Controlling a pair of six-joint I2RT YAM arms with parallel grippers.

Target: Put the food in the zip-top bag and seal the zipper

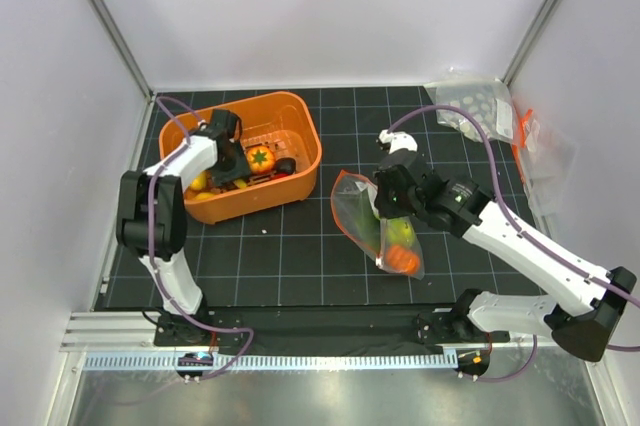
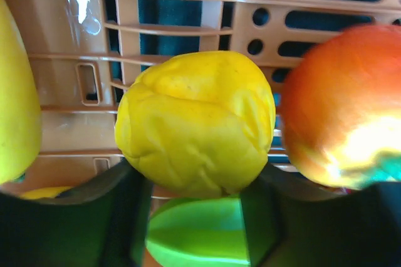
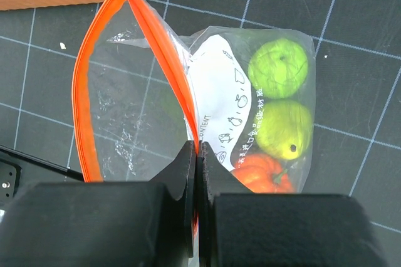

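Observation:
My left gripper is down inside the orange basket (image 1: 285, 111), part open around a crumpled yellow food piece (image 2: 194, 116). A red-orange fruit (image 2: 341, 98), a yellow piece (image 2: 14, 85) and a green one (image 2: 197, 229) lie around it. My right gripper is shut on the orange zipper edge of the clear bag (image 3: 138, 135), whose mouth gapes toward the left. Inside the bag are a green fruit (image 3: 277, 66), a yellow-green fruit (image 3: 282, 129) and an orange pepper (image 3: 263, 176).
More clear bags (image 1: 470, 106) lie at the back right against the wall. Black gridded mat (image 1: 270, 261) is free between the basket and the front edge.

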